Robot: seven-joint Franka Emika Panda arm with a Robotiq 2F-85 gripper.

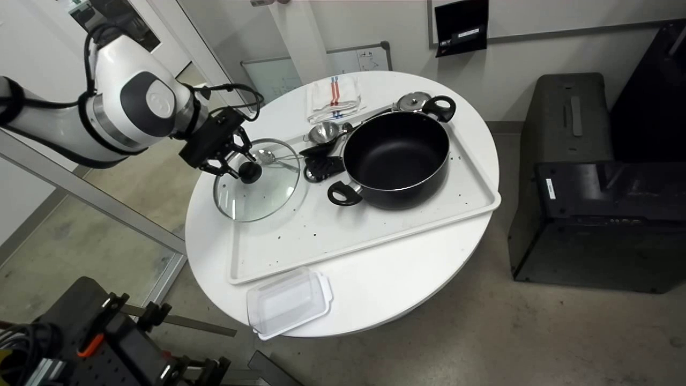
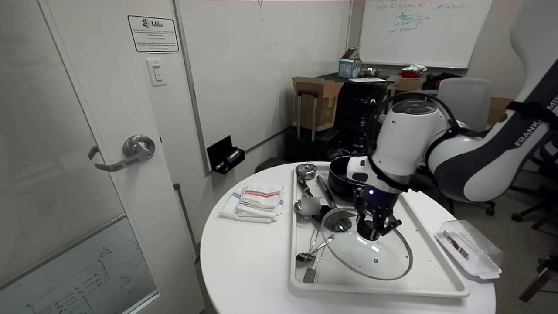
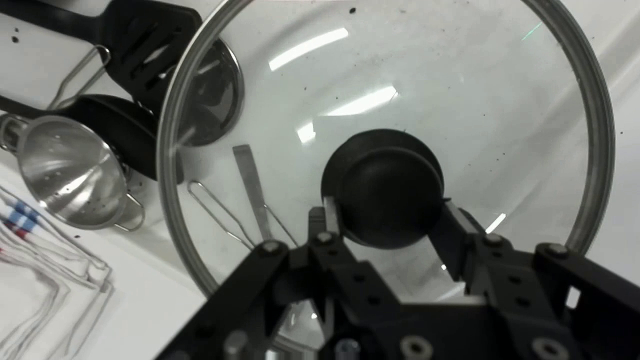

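A round glass lid with a metal rim hangs over the left part of the white tray, held by its black knob. My gripper is shut on that knob, one finger on either side of it in the wrist view. Seen from exterior view 2, the lid is tilted and utensils show through its glass. The black pot stands uncovered on the tray, to the right of the lid in exterior view 1.
A black slotted spatula, a small metal strainer and several utensils lie beside or beneath the lid. Folded towels rest outside the tray. A clear plastic container sits near the table edge. The tray's front part is bare.
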